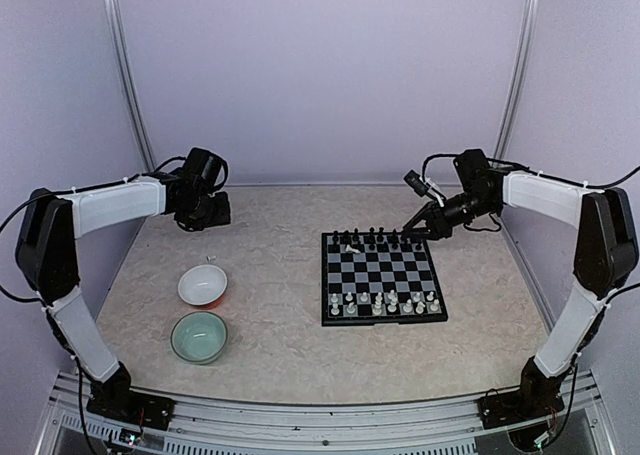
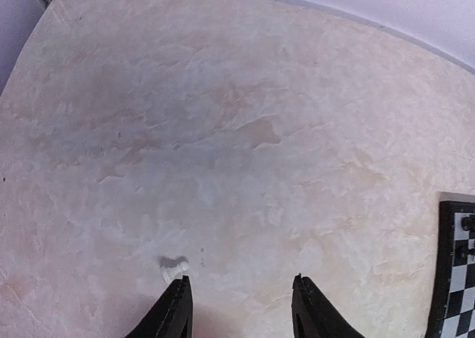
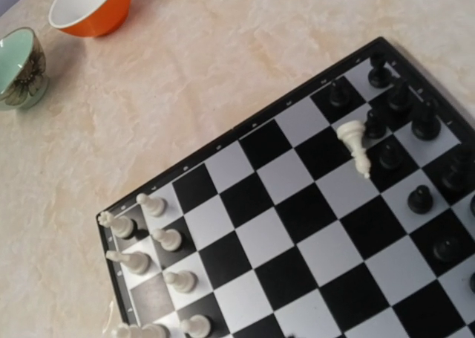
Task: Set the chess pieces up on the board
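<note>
The chessboard [image 1: 375, 275] has white pieces [image 1: 378, 307] standing along its near side and black pieces [image 3: 420, 199] along the far side. One white piece [image 3: 354, 146] lies tipped over among the black ones. Between two white pieces of the outer row, a square [image 3: 154, 297] is bare. A small white piece [image 2: 175, 269] rests on the bare table, just ahead of my left gripper, whose fingers are partly open and empty. My right gripper [image 1: 410, 233] hovers at the board's far edge; its fingers are absent from its wrist view, and their spread is unclear from above.
An orange bowl with a white inside [image 1: 203, 286] and a green bowl [image 1: 199, 337] stand on the left of the table [image 1: 270, 275]. Open table lies between the bowls and the board.
</note>
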